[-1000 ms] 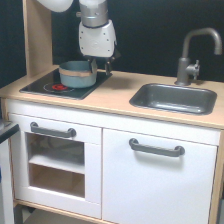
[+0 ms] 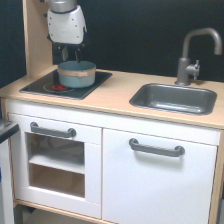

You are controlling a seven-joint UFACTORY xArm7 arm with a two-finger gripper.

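Note:
The white and grey gripper (image 2: 65,49) hangs at the top left, just over a teal pot (image 2: 77,76) on the black stovetop (image 2: 48,86). Its dark fingers reach down near the pot's back rim; whether they are open or shut is too small to tell. Part of the red burner ring shows left of the pot.
A steel sink (image 2: 171,98) with a tall faucet (image 2: 188,55) fills the right of the wooden counter (image 2: 124,88). Below are white cabinet doors (image 2: 155,185) with grey handles, the left one windowed. A grey-handled door edge juts in at the far left.
The gripper has moved left, from the pot's right side to above it. The pot appears to sit in about the same place.

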